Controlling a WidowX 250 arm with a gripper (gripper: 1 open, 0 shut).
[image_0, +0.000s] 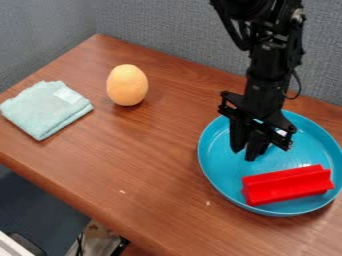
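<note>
My black gripper (254, 140) hangs low over the left-back part of a blue plate (222, 168), its fingers pointing down. What is between the fingers is too dark and small to make out. A red block (286, 184) lies in the front right of the plate, apart from the fingers.
An orange ball (127, 85) stands at the back left of the wooden table (134, 180). A folded pale-blue cloth (44, 110) lies near the left edge. The middle and front of the table are clear. A grey partition runs along the back.
</note>
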